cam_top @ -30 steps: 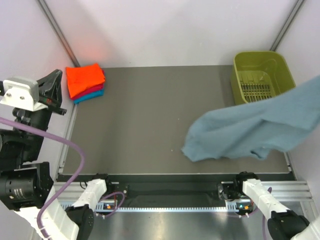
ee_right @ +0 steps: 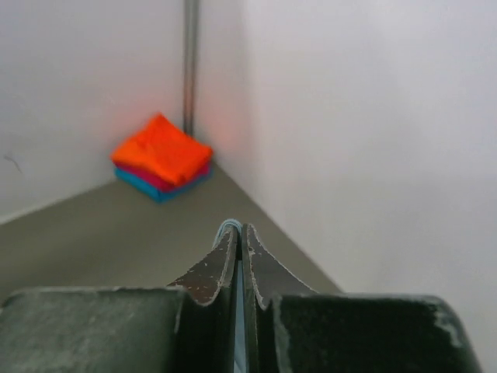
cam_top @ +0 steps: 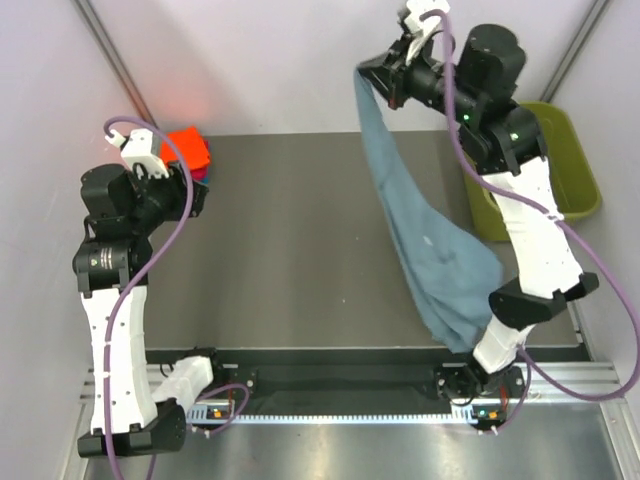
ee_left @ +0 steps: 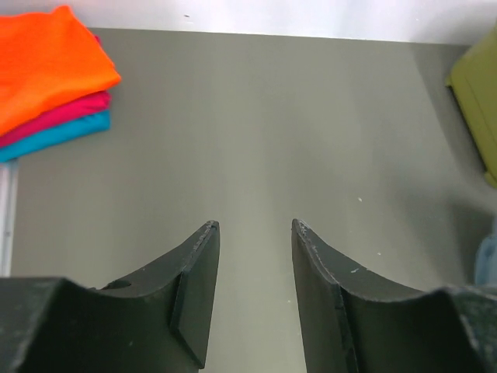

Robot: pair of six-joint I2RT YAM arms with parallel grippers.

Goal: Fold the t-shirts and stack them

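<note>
A blue-grey t-shirt (cam_top: 425,235) hangs in a long narrow strip from my right gripper (cam_top: 365,72), which is shut on it high up at the back of the table. Its lower end spreads over the table's front right. A thin fold of the shirt (ee_right: 231,225) shows at the fingertips in the right wrist view. My left gripper stands open, empty, over the left side of the table. Behind it, at the back left corner, sits a stack of folded shirts: orange (ee_left: 54,66) on top, magenta (ee_left: 58,116) under it, teal (ee_left: 58,138) lowest.
An olive-green basket (cam_top: 570,165) stands at the back right, partly hidden by my right arm. Bare grey tabletop (cam_top: 280,240) fills the middle and left.
My right gripper has swung from the right edge to the back centre, drawing the blue-grey shirt upright into a strip. The left arm has moved right from the left edge.
</note>
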